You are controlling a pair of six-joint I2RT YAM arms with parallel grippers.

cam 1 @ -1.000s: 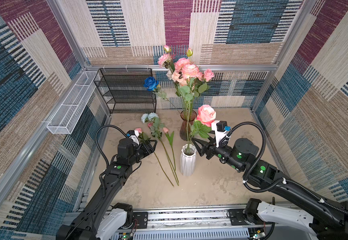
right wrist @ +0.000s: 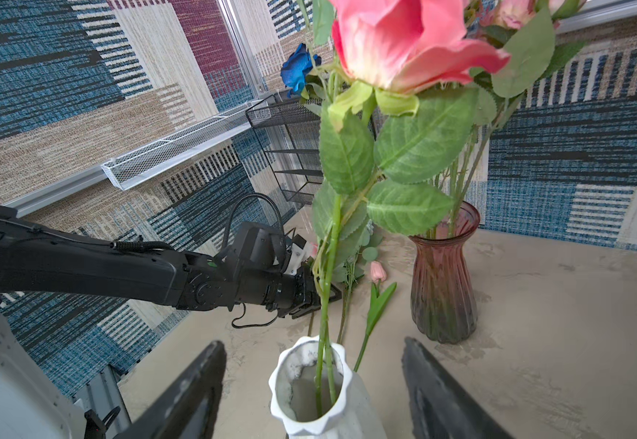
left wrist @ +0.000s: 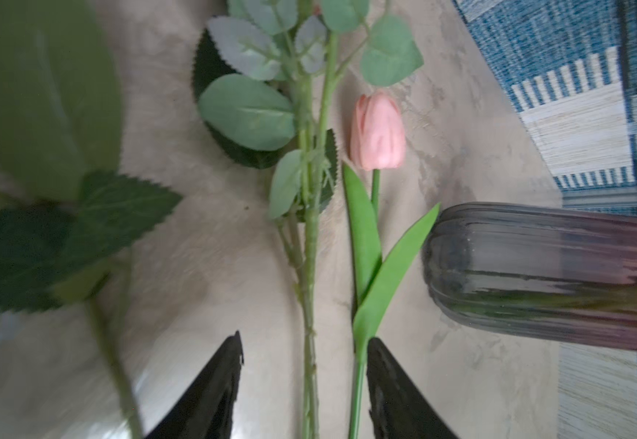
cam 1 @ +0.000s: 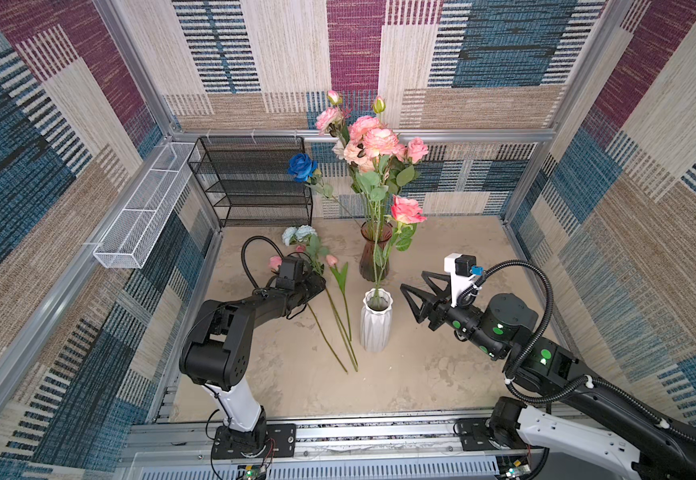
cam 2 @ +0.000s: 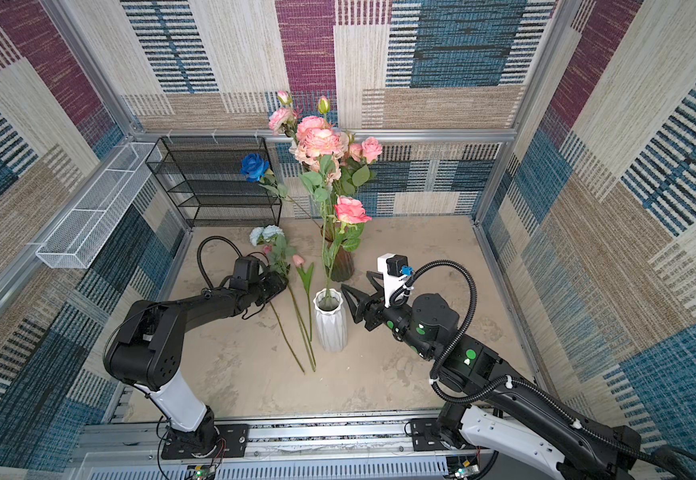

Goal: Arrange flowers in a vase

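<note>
A pink rose (cam 1: 407, 210) stands in the white vase (cam 1: 376, 326). Low over loose stems on the table, my left gripper is part open: in its wrist view a leafy stem (left wrist: 308, 285) runs between the fingertips, not visibly gripped, with a pink tulip (left wrist: 377, 131) to its right. Pale blue flowers (cam 1: 300, 233) lie at the back of that pile. My right gripper stands open to the right of the white vase, holding nothing.
A brown glass vase (right wrist: 442, 292) full of pink flowers and a blue rose stands behind the white vase. A black rack (cam 1: 248, 180) and white wire basket (cam 1: 141, 208) are at the left. The table's right back is clear.
My left arm has swung round and its gripper moved right over the stems. My right gripper has drawn back rightward from the white vase; the pink rose has shifted and now stands higher.
</note>
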